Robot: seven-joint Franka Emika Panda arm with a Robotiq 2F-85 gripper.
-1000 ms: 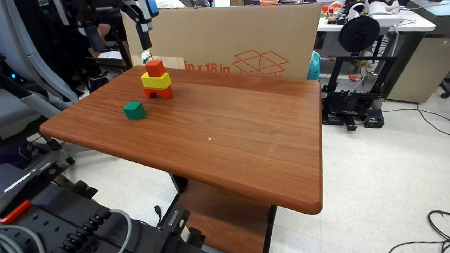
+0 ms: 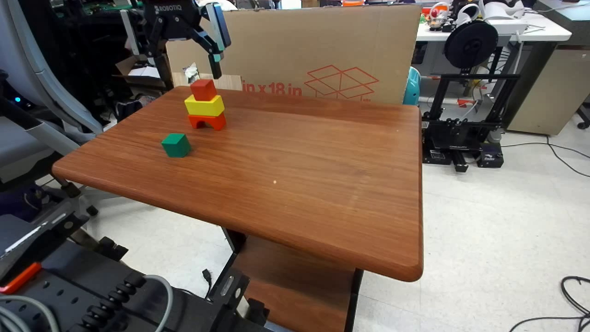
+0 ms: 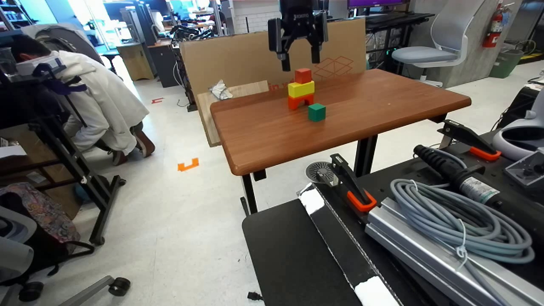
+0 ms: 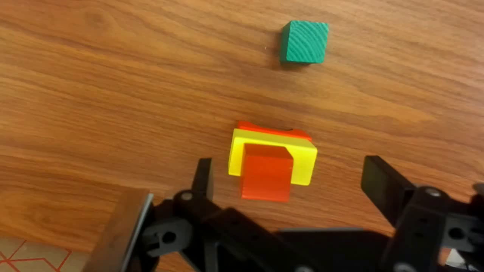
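Note:
Three blocks stand stacked on the table: an orange-red arch block [image 2: 218,121] at the bottom, a yellow block [image 2: 205,107] across it, and a red cube [image 2: 203,89] on top. In front of the stack, apart from it, a green cube [image 2: 176,145] rests on the wood. My gripper [image 3: 299,60] hangs above the stack, open and empty. From the wrist view, the red cube [image 4: 266,174] appears between the widely parted fingers and a little ahead of them, with a clear gap on each side. The yellow block and most of the arch lie beneath it.
Most of the brown tabletop [image 2: 309,166] is bare, especially right of the stack in exterior view 1. A large cardboard sheet [image 2: 265,50] stands upright along the table's far side.
In exterior view 1 my gripper has moved to the right and slightly lower, closer to over the stack. The blocks and the green cube have stayed put.

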